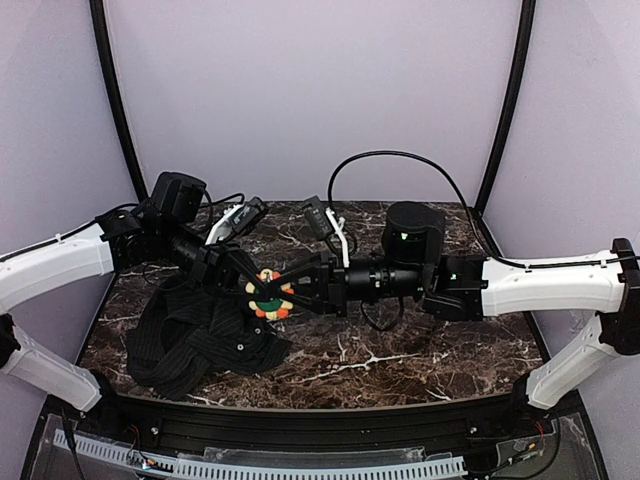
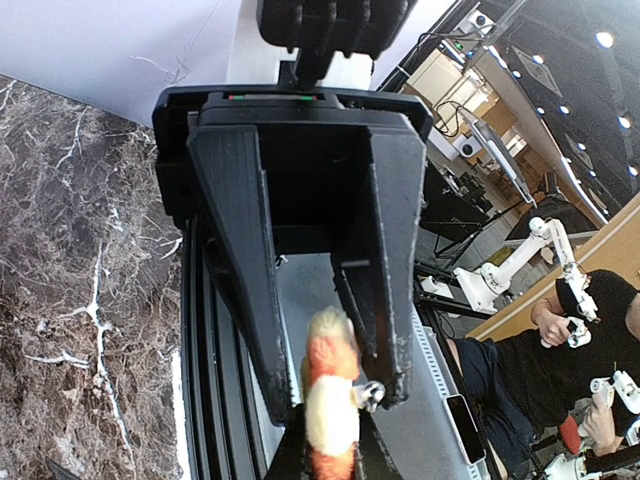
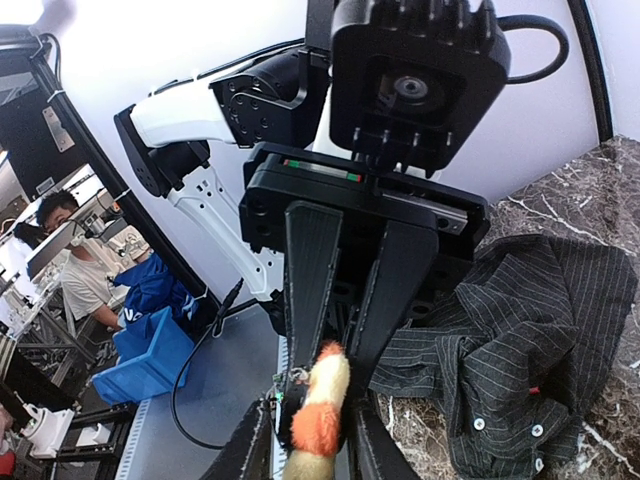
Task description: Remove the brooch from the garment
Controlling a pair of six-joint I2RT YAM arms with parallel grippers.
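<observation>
A flower-shaped brooch (image 1: 268,308) with orange and cream petals and a green middle is held up between both grippers, seen edge-on in the wrist views (image 2: 331,420) (image 3: 315,428). My left gripper (image 1: 255,284) is shut on it. My right gripper (image 1: 290,287) reaches in from the right with its fingertips at the brooch; how far its fingers are open is hard to see. A small metal piece shows beside the brooch's edge in the left wrist view. The dark pinstriped garment (image 1: 190,340) lies crumpled on the table below, apart from the brooch.
The marble-patterned table (image 1: 420,360) is clear at the front right and behind the arms. Pale walls stand at the back and sides, with a dark rail along the front edge.
</observation>
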